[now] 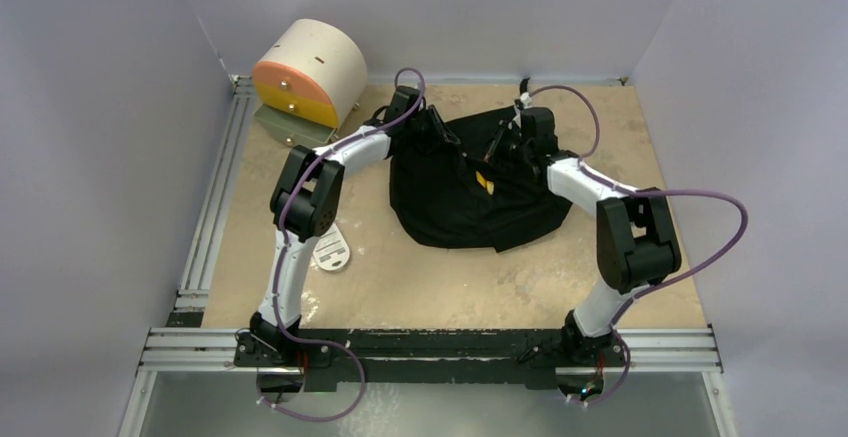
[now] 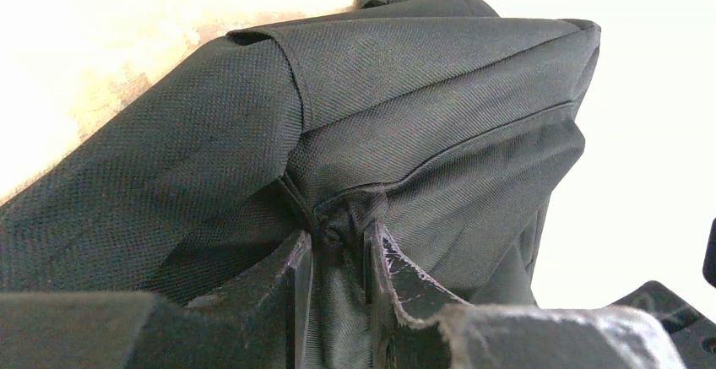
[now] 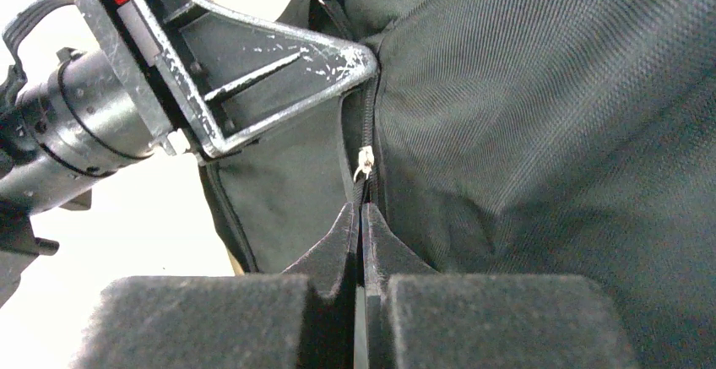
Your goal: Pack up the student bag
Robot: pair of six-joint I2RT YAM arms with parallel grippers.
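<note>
The black bag [image 1: 450, 207] lies open on the tabletop, yellow items [image 1: 484, 182] showing in its opening. My left gripper is shut on a gathered fold of bag fabric near the upper middle. My right gripper is shut at the zipper, its tips on the dark pull tab hanging below the silver slider [image 3: 365, 160]; the tab runs between the tips. In the right wrist view the left gripper's body covers part of the zipper above the slider.
A rounded cabinet [image 1: 318, 72] with orange, yellow and green fronts stands at back left. A white flat object [image 1: 331, 251] lies beside the left arm. The front middle of the tabletop [image 1: 450, 287] is clear; walls bound the sides and back.
</note>
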